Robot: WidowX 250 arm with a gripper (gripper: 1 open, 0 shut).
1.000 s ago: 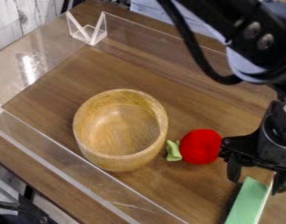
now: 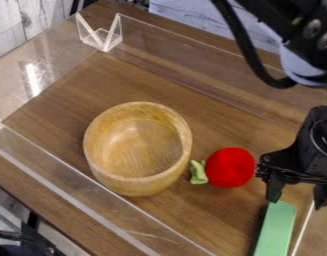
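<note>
A wooden bowl [image 2: 138,150] rests on the wooden table at centre left. Beside it to the right sit a red ball-like item [image 2: 230,167] and a small green piece [image 2: 199,172] touching it. My black gripper [image 2: 283,178] is at the right edge, just right of the red item and over the upper end of a flat light-green object [image 2: 277,230] lying at the lower right. Its lower part is dark and partly out of frame, so whether the fingers are apart is hard to see.
Clear plastic edges [image 2: 99,35] border the table at the back and along the lower left. The table's middle and back [image 2: 193,90] are free. The robot's arm fills the upper right.
My gripper has shifted slightly and turned at the right edge, and the green object's upper end has moved a little to the left. The bowl and red item look unmoved.
</note>
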